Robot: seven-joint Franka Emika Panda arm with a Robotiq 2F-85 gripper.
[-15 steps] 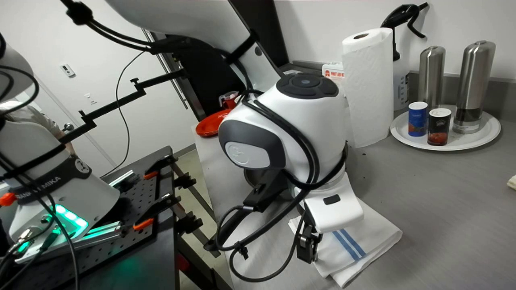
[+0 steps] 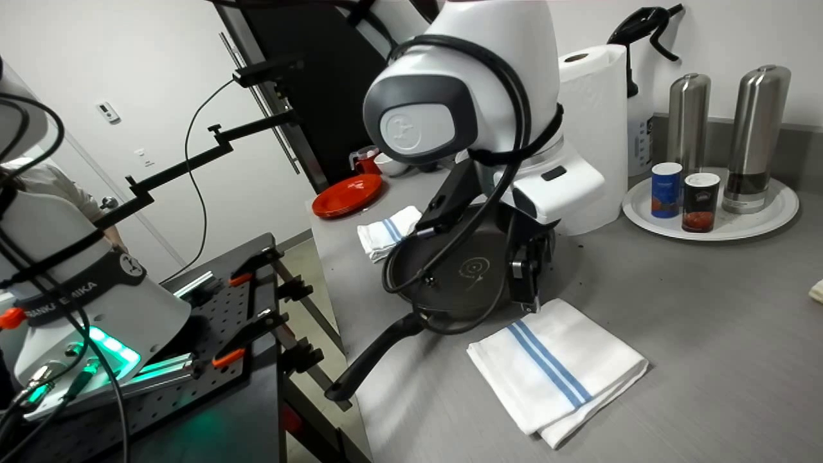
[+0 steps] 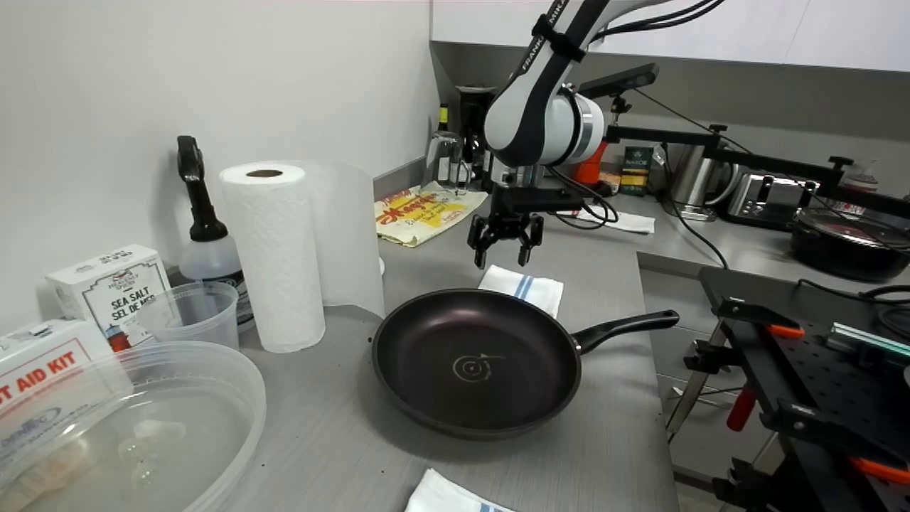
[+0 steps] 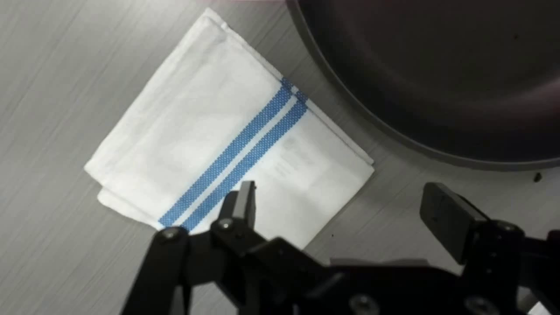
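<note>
A folded white towel with two blue stripes [image 2: 559,370] lies on the counter, close to the black frying pan [image 3: 478,367]. In the wrist view the towel [image 4: 220,136] is flat, apart from the pan's rim [image 4: 362,107]. My gripper [image 3: 502,254] hangs above the counter behind the pan, open, its fingers pointing down. Seen from the wrist, the gripper has its fingers wide apart, with one over the towel's lower edge and the other over bare counter. Nothing is held between them. A second striped towel [image 2: 389,231] lies beyond the pan.
A paper towel roll [image 3: 269,256] stands left of the pan, near a clear plastic tub [image 3: 230,435]. Two steel mills [image 2: 760,139] and two small shakers stand on a white plate [image 2: 656,227]. The pan's handle [image 2: 378,355] reaches toward the counter edge. Right of the near towel, the counter is clear.
My arm has risen and moved away from the near towel, toward the pan. The near towel lies slightly shifted. More of the pan and the far towel now show in exterior view 1.
</note>
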